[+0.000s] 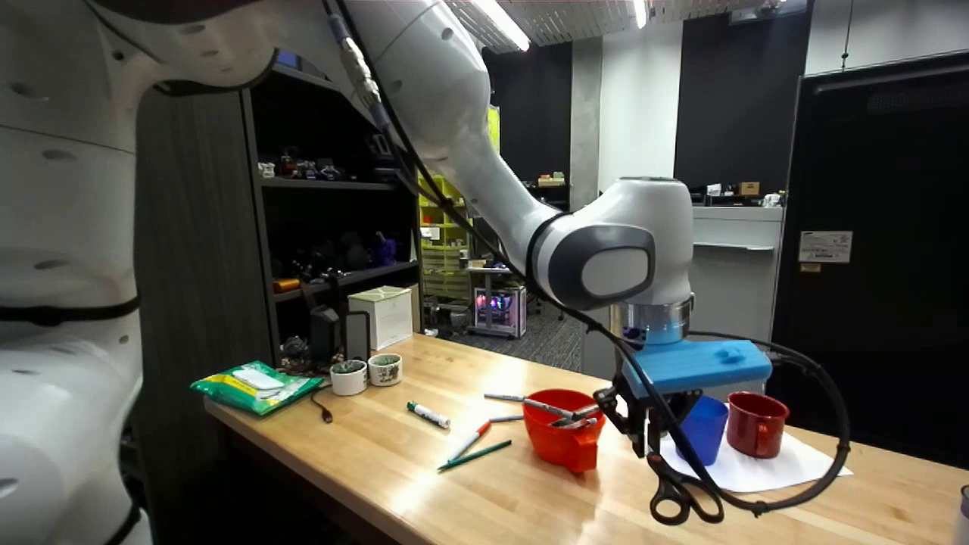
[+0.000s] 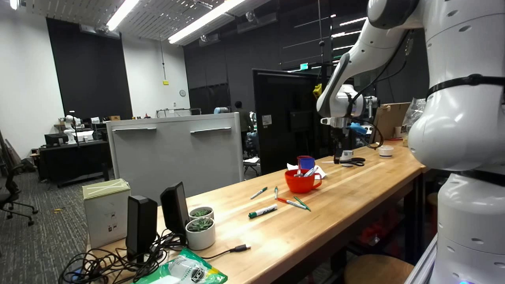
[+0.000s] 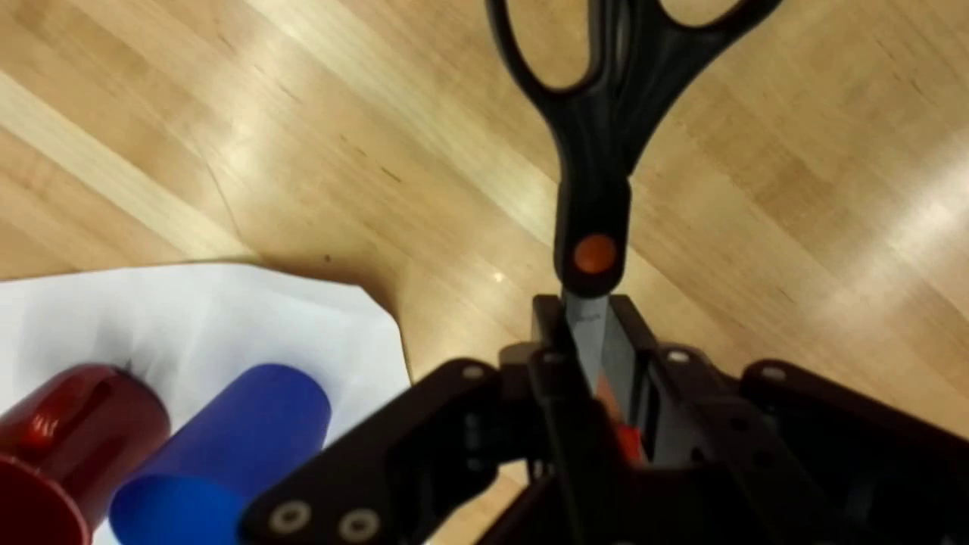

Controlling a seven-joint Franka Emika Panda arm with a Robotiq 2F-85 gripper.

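Observation:
Black-handled scissors with an orange pivot are held by their blades, and my gripper is shut on them. Their handles hang clear of the fingers over the table in the first exterior view. Much of the blades is hidden between the fingers. Left of the gripper in the wrist view, a blue cup and a dark red mug rest on white paper. An orange-red cup holding several markers stands on the table nearby.
Several loose markers lie near the orange-red cup, including a green-capped one. Small potted plants, a green packet and a white box occupy the far left. Bare wood lies along the table's front.

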